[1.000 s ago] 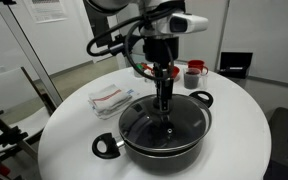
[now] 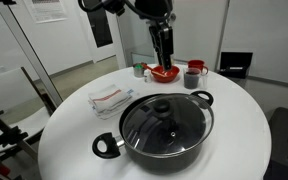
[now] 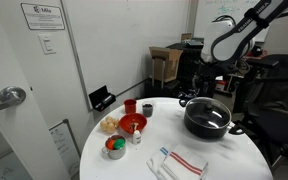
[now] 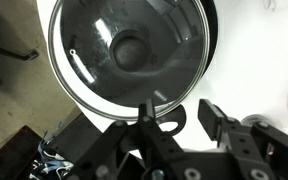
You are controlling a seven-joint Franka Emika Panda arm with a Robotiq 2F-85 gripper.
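Note:
A dark pot (image 2: 174, 162) with two black handles stands on the white round table. Its clear glass lid (image 2: 144, 125) lies over the top, and the black knob (image 2: 162, 108) is free of my fingers. Above the lid, clear of it, hangs my gripper (image 2: 164, 58). In the wrist view the fingers (image 4: 147, 113) stand apart, with a pot handle (image 4: 174, 119) and white table seen through the gap and nothing held between them. The lid's knob (image 4: 130, 49) shows ahead of the fingers in that view.
A folded striped cloth (image 2: 111, 97) lies left of the pot. Behind are a red bowl (image 2: 165, 75), a dark red mug (image 2: 192, 79) and a clear cup (image 3: 130, 106) with dark contents. A metal pot with colourful contents (image 3: 115, 147) stands near the bowl. The table's front right is clear.
My gripper was down at the lid's knob one second ago. It has risen straight up and back, leaving the lid on the pot. The pot has stayed in place.

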